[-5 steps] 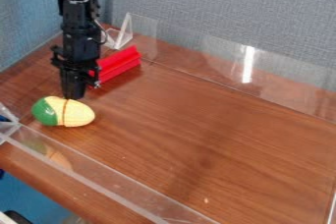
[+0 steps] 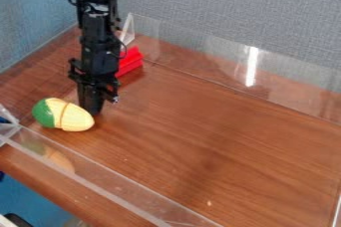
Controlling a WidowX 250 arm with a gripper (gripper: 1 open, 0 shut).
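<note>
My black gripper [image 2: 92, 100] points straight down at the left of the wooden floor, its tip low, just behind a toy egg-shaped object [image 2: 74, 117] that is pale yellow with a green end. Whether the fingertips touch it I cannot tell, and the fingers are too dark to show clearly how they stand. A red object [image 2: 130, 62], ridged or bundled, lies behind the arm, partly hidden by it.
Clear low walls [image 2: 249, 70] edge the wooden surface [image 2: 226, 151] at back and front. A clear item stands in the back left corner behind the red object. The middle and right of the floor are free.
The arm and gripper have shifted a little to the right, covering more of the red object. The egg-shaped object has turned slightly, its yellow end swinging toward the front.
</note>
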